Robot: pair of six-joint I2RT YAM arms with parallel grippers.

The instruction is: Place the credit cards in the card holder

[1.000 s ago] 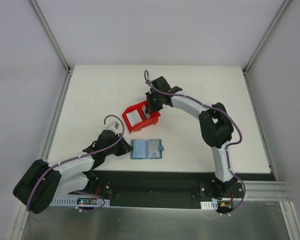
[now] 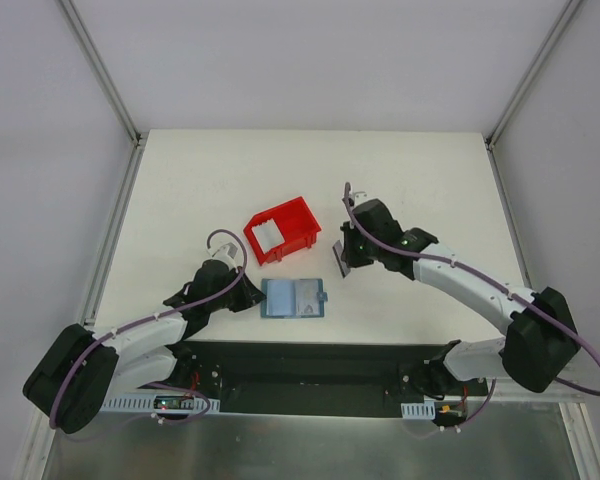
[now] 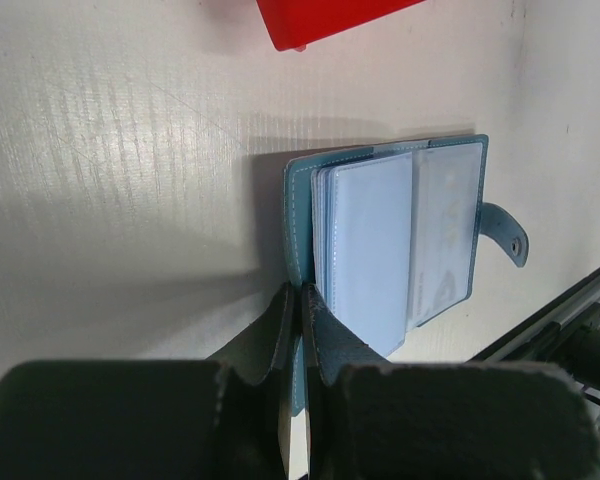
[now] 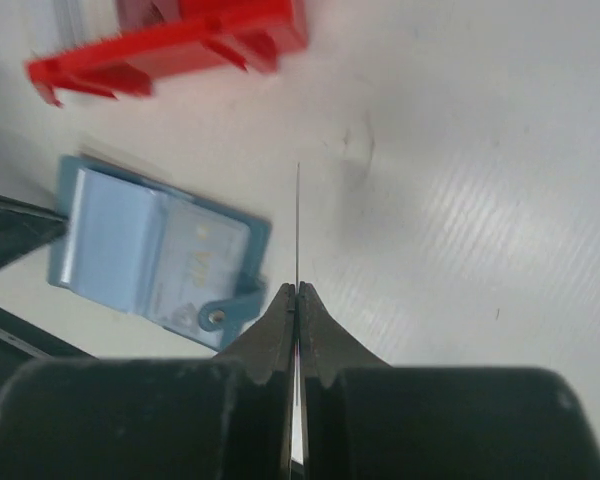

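Observation:
The blue card holder [image 2: 292,298] lies unfolded near the table's front, with pale card sleeves [image 3: 370,250] and a strap with a snap [image 3: 504,234]. My left gripper is shut on the holder's left edge, which runs between its fingertips. A thin card [image 2: 341,259] hangs from my right gripper [image 2: 347,237], which is shut on it. Edge-on, that card [image 4: 298,225] shows as a narrow line in the right wrist view. It is apart from the holder, to its upper right in the top view.
Behind the holder stands a red tray [image 2: 298,222] with white cards [image 2: 268,236] in its left part; its right part looks empty. The table [image 2: 420,180] is clear at the back and right.
My right gripper has moved the card out of the red tray's right side, to the right and toward the front. The left arm and the card holder have stayed still.

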